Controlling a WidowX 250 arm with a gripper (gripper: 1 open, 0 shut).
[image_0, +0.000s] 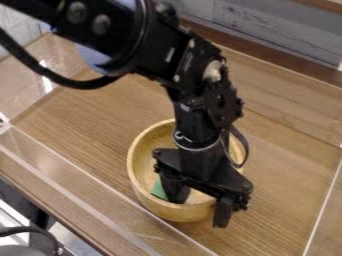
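The black gripper (198, 188) is lowered over a round yellow-tan bowl (143, 160), its wrist and body covering much of the bowl's inside and right side. Its lower parts reach into and over the near-right rim. A green object (160, 189) lies in the bowl, mostly hidden behind the gripper; only a small part shows at the left. The dark fingers blend together, and whether anything is between them is hard to see.
A wooden tabletop (87, 130) surrounds the bowl, clear at the left and back right. Clear edging runs along the near left, with dark cables below it. A pale wall stands at the back.
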